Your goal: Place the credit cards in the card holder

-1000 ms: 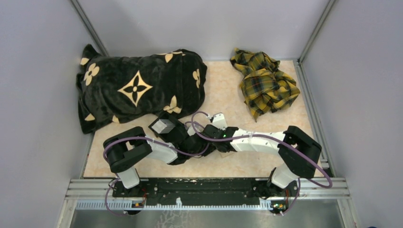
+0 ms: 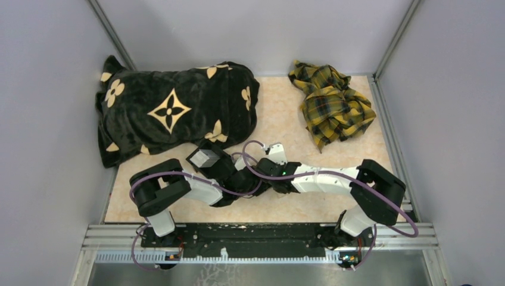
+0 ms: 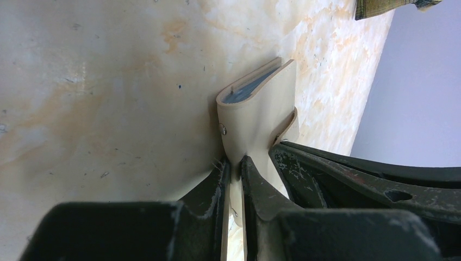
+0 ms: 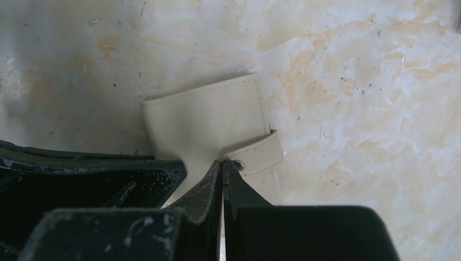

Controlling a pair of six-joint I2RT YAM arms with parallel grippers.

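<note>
A beige card holder [image 3: 266,109] is gripped near its folded side by my left gripper, shut on it. Between its covers a grey inner layer [image 3: 242,93] shows; I cannot tell whether any credit card is in there. In the right wrist view the holder [image 4: 209,119] has its strap [image 4: 258,156] folded across the front, with a metal snap [image 4: 238,165] on it. My right gripper is shut, its tips right at that snap and nothing visible between them. From above, the two arms hide nearly all of the holder.
A black box [image 2: 225,170] with a pale piece [image 2: 204,158] in it stands beside the left arm. Behind it lies a dark patterned blanket [image 2: 170,110]; a yellow plaid cloth [image 2: 336,110] sits at back right. The front right tabletop [image 2: 321,208] is bare.
My right arm has shifted very slightly to the right and toward the front. The left arm and the box have stayed where they were.
</note>
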